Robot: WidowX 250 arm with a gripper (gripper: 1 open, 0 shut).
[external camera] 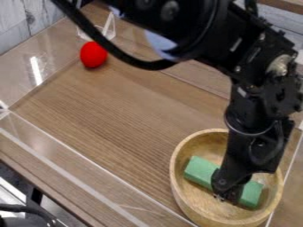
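A green block [203, 172] lies in a round wooden bowl [187, 202] at the lower right. My black gripper [231, 184] reaches down into the bowl from the upper right, its fingertips at the middle of the block, covering part of it. Whether the fingers close on the block cannot be made out.
A red round object [94, 55] sits at the upper left near a clear container. Something pale blue shows behind the arm. The wooden table [112, 115] is clear in the middle and left, with a clear edge strip along the lower left.
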